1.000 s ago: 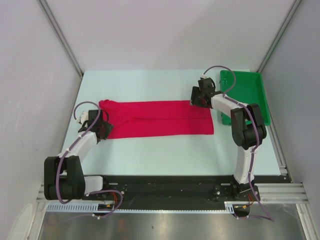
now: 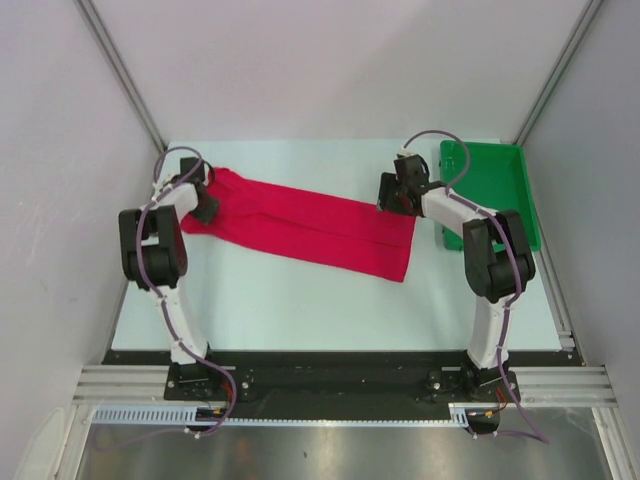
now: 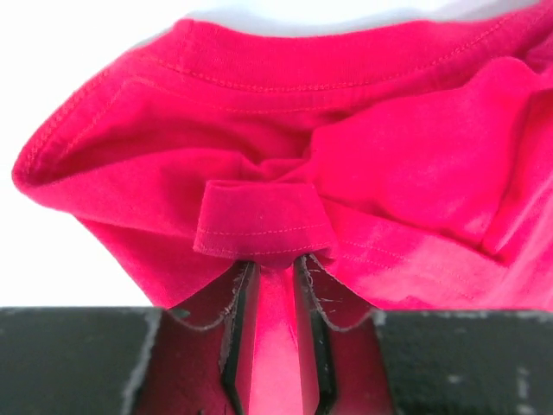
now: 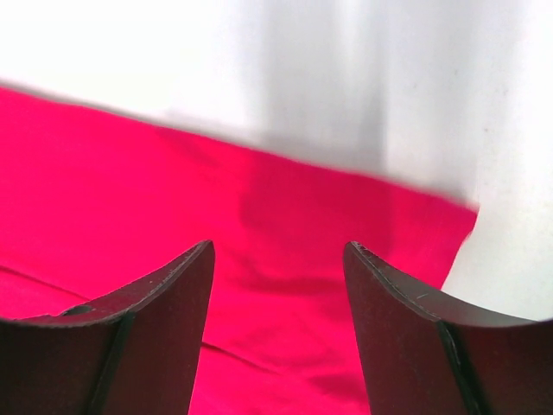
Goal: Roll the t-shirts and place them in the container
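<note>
A red t-shirt lies folded into a long strip on the white table, slanting from upper left down to the right. My left gripper is shut on a folded hem of the shirt at its left end, where the fabric is bunched with collar stitching showing. My right gripper stands open over the shirt's right end, with nothing visibly held between its fingers.
A green tray sits at the table's right, beside my right arm. The table is clear in front of the shirt and behind it. Walls border both sides.
My left gripper has moved down and away from the front, pulling the shirt's left end with it; the strip now slants, its right end nearer the front and shifted left. The right arm is nearly still.
</note>
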